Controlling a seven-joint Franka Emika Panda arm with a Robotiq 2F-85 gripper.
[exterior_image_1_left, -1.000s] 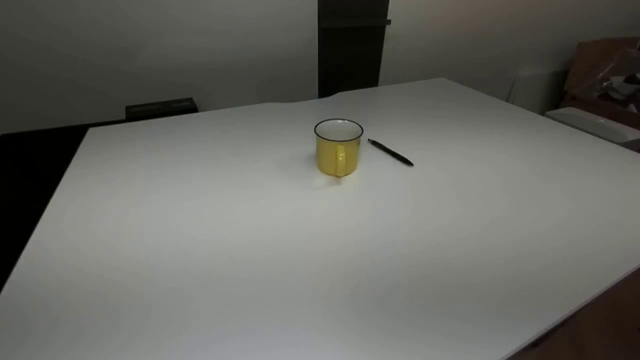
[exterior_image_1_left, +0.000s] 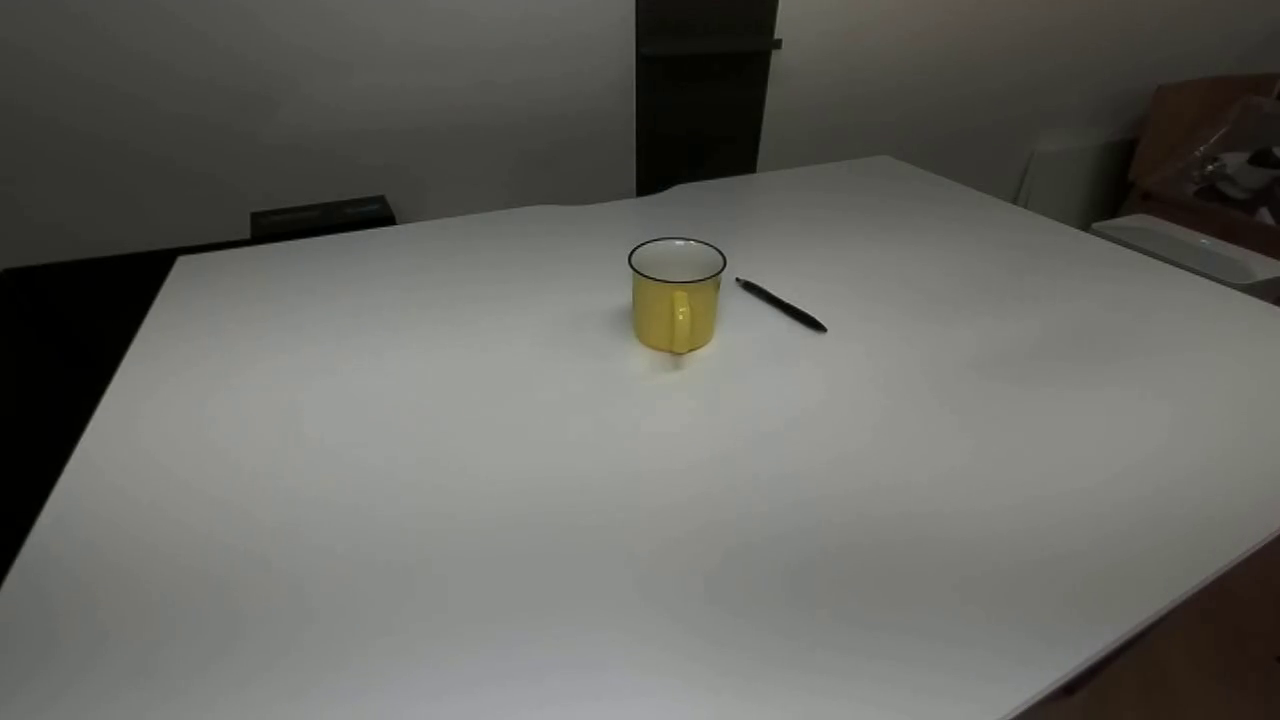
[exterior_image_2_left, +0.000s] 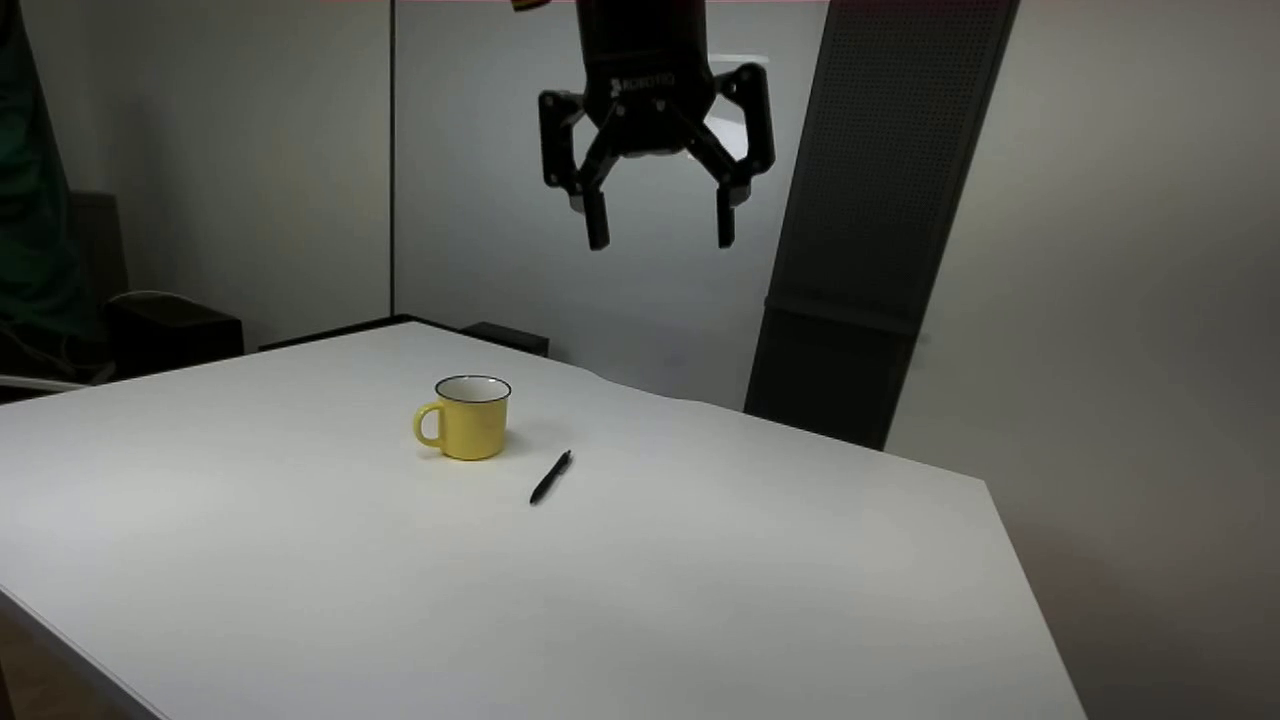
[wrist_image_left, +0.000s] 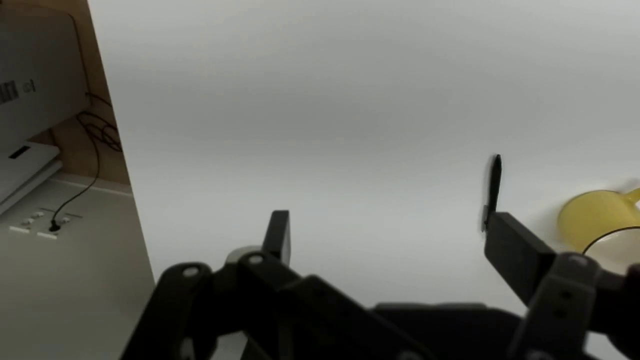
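Note:
A yellow mug (exterior_image_1_left: 657, 318) with a dark rim and white inside stands upright on the white table (exterior_image_1_left: 480, 504). Beside it, a short distance off, lies a black pen (exterior_image_1_left: 782, 306). In exterior view 2 the mug (exterior_image_2_left: 474, 430) has its handle to the left, and the pen (exterior_image_2_left: 551, 478) is at its lower right. High above the table hangs my gripper (exterior_image_2_left: 660, 228), open with an empty gap between its fingers. The wrist view has the pen (wrist_image_left: 494, 183) near the right finger and the mug (wrist_image_left: 594, 216) partly cut off at the right edge.
Most of the tabletop is bare. Past the table's edge in the wrist view are a grey panel (wrist_image_left: 42, 72) and dark cables (wrist_image_left: 99, 129). A dark upright column (exterior_image_2_left: 882, 216) stands behind the table.

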